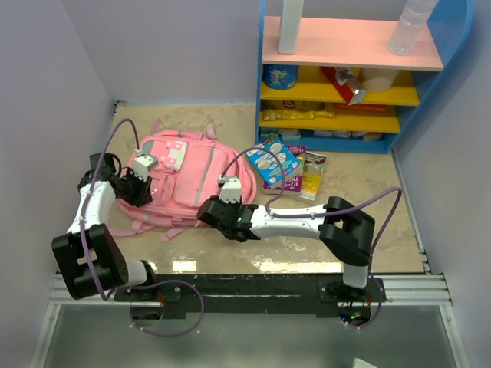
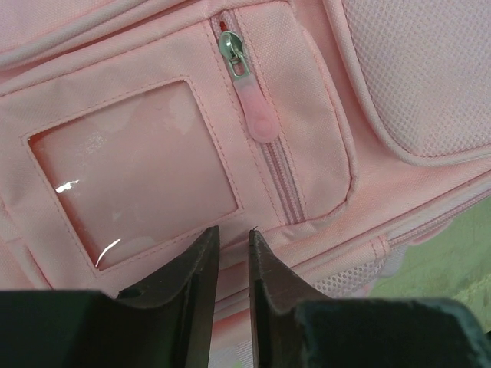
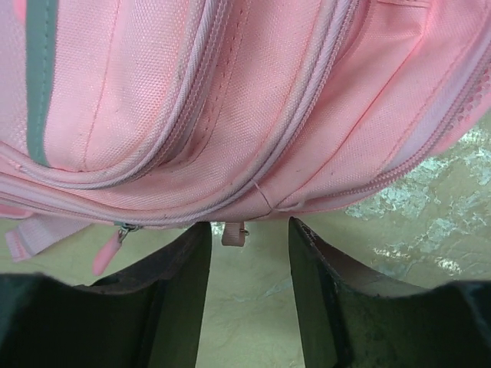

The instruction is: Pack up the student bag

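Note:
The pink student bag [image 1: 198,178] lies flat on the floor at the left, with a clear-window pocket and a zip pull [image 2: 258,115] showing in the left wrist view. My left gripper is nearly closed, pinching a fold of the bag's pink fabric at its front side. At the bag's lower right edge, my right gripper stands open. A small pink tab [image 3: 233,234] shows between its fingers, apart from both. Another zip pull [image 3: 107,251] hangs from the bag's seam left of that gripper.
A blue book [image 1: 275,161], a purple book [image 1: 293,180] and a yellow book [image 1: 311,180] lie right of the bag. Behind them stands a blue shelf [image 1: 261,84] holding several items, with a clear bottle [image 1: 410,27] on top. Floor to the right is free.

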